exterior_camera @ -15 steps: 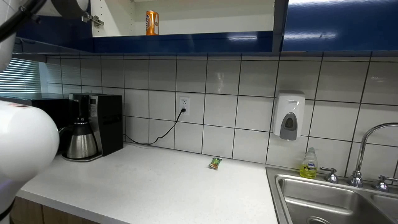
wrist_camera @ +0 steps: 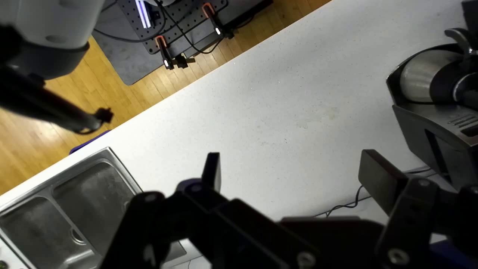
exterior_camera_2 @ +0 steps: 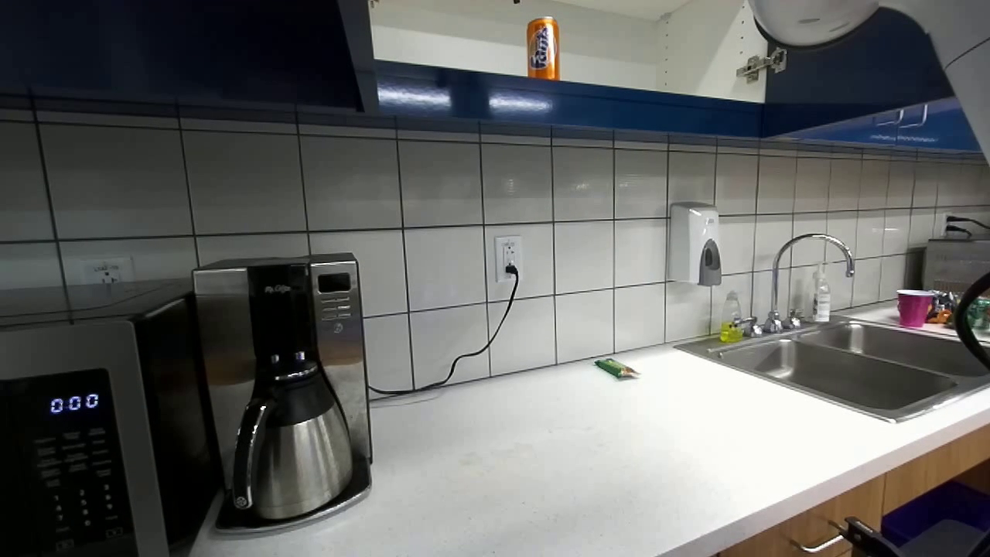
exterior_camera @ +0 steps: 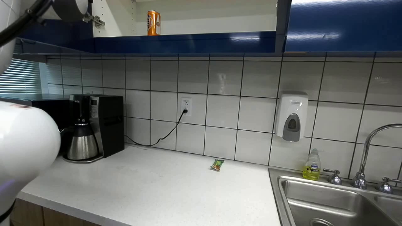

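An orange soda can (exterior_camera: 153,23) stands upright on the shelf of the open wall cabinet; the second exterior view shows the can (exterior_camera_2: 543,48) there too. On the white counter, near the tiled wall, lies a small green snack packet (exterior_camera: 217,164), seen also as a packet (exterior_camera_2: 616,368) in the other exterior view. In the wrist view my gripper is open, its two fingers wide apart high over the counter, with nothing between them. Neither exterior view shows the fingers. The wrist view shows neither can nor packet.
A coffee maker (exterior_camera_2: 278,390) and a microwave (exterior_camera_2: 83,436) fill one end of the counter. At the other end are a steel sink (exterior_camera: 328,203) and a dish soap bottle (exterior_camera: 312,165). A black cord (exterior_camera: 165,136) runs to the outlet. The counter's middle is clear.
The arm at the left edge of the first exterior view has shifted very slightly. The can and the packet have not moved.
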